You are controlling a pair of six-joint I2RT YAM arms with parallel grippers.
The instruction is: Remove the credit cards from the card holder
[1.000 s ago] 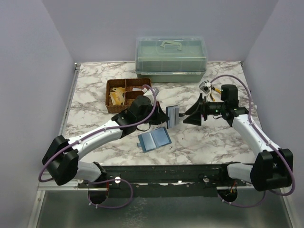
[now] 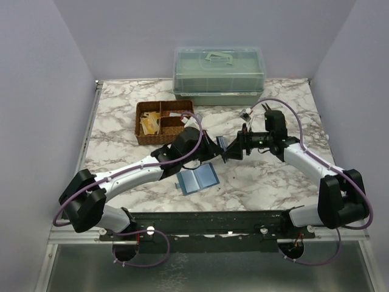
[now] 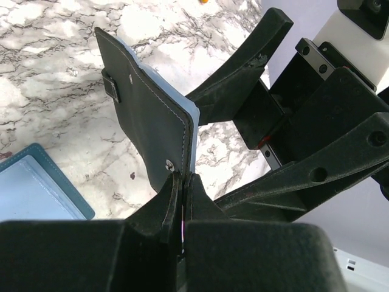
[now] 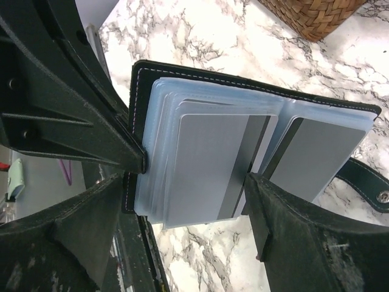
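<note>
A black leather card holder (image 3: 140, 115) with clear blue sleeves hangs above the table, gripped at one end in my left gripper, which is shut on it. In the right wrist view grey cards (image 4: 206, 167) sit in its sleeves. My right gripper has its two fingers around the front pocket at the holder's edge, part open; whether they touch the cards is unclear. A second, blue open holder (image 2: 197, 178) lies flat on the table below.
A woven divided basket (image 2: 148, 139) with items stands at the back left. A clear green lidded box (image 2: 219, 73) stands at the back. The front right of the table is clear.
My right gripper has moved left onto the card holder. The left gripper, holding the holder, has shifted slightly, and the holder now appears more edge-on in the top view.
</note>
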